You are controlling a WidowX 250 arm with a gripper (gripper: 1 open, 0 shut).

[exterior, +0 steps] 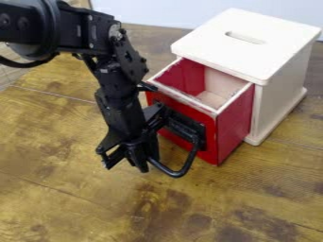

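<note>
A small white wooden cabinet (273,66) stands at the upper right with its red drawer (235,128) pulled out toward the lower left; the drawer's inside looks empty. My black gripper (149,151) is low over the floor, right against the drawer's front at its lower left, beside a dark curved handle. The arm hides part of that front, and I cannot make out whether the fingers are open, shut or holding the handle.
The wooden floor (76,198) is clear to the left and in front. The cabinet top has a slot and nothing on it. A dark cable runs at the upper left.
</note>
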